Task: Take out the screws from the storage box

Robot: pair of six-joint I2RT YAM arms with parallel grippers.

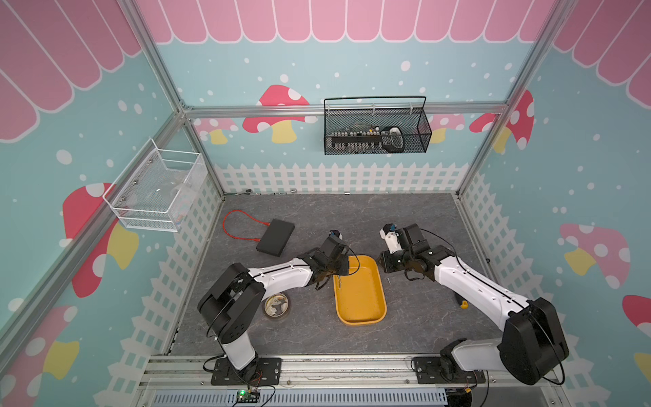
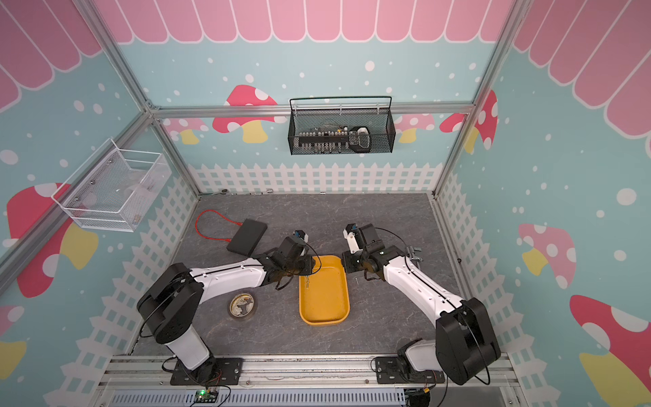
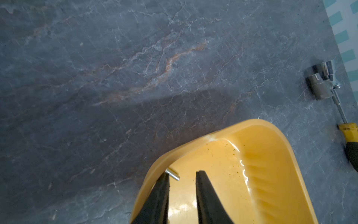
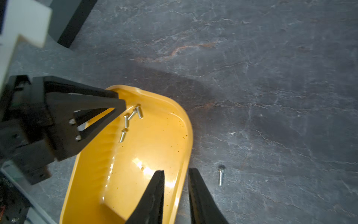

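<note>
The orange storage box (image 1: 360,298) lies in the middle of the table. Several small silver screws (image 4: 123,135) rest in its far left corner. One screw (image 3: 172,174) shows beside my left gripper's fingertips. Another screw (image 4: 221,176) lies on the table right of the box. My left gripper is over the box's far left corner; a narrow gap shows between its fingers, with no screw visible in it, and its grip is unclear. My right gripper hovers above the box's right rim, part open, nothing visible between its fingers.
A black pad with a red cord (image 1: 275,236) lies at back left, and a round tin (image 1: 276,306) left of the box. A yellow-handled tool (image 3: 348,132) is at right. The table behind the box is clear.
</note>
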